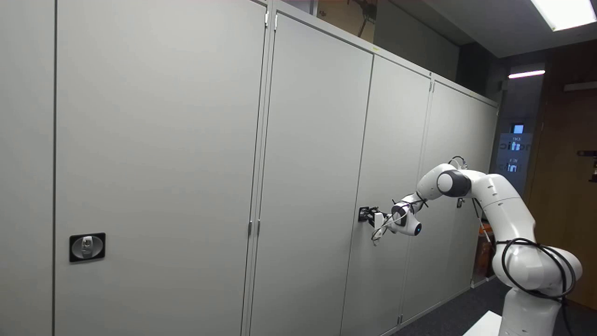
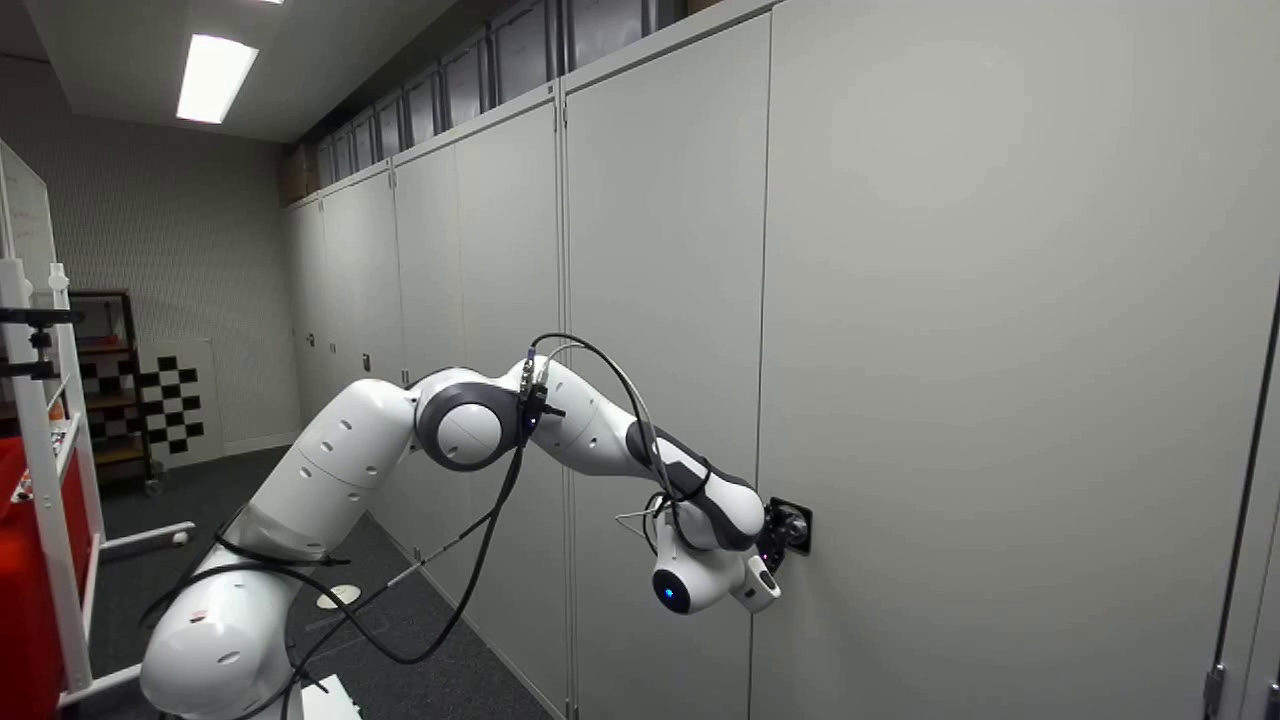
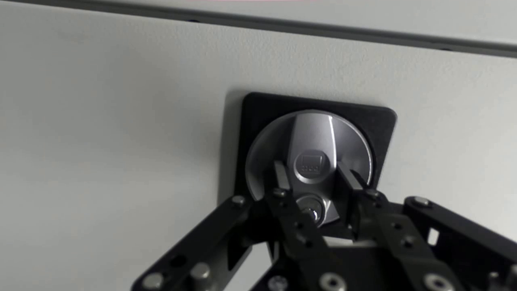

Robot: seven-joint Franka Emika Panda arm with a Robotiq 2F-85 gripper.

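Note:
A silver turn handle (image 3: 314,136) sits in a round recess inside a square black plate (image 3: 271,104) on a grey cabinet door (image 3: 121,145). My gripper is shut on the handle, one finger on each side of it, just above its keyhole. In exterior view 1 the gripper (image 1: 371,215) reaches the door from the right, and the black plate (image 1: 363,213) shows only partly behind it. Exterior view 2 has the plate (image 2: 791,526) beside the door seam, with the arm's wrist covering most of the gripper. The door looks closed, flush with its neighbour.
A second handle (image 1: 87,247) is on a nearer cabinet door to the left. Another door (image 1: 313,168) adjoins across the seam. The floor (image 2: 396,600) by the cabinets is open, while a white frame (image 2: 54,480) stands farther left in exterior view 2.

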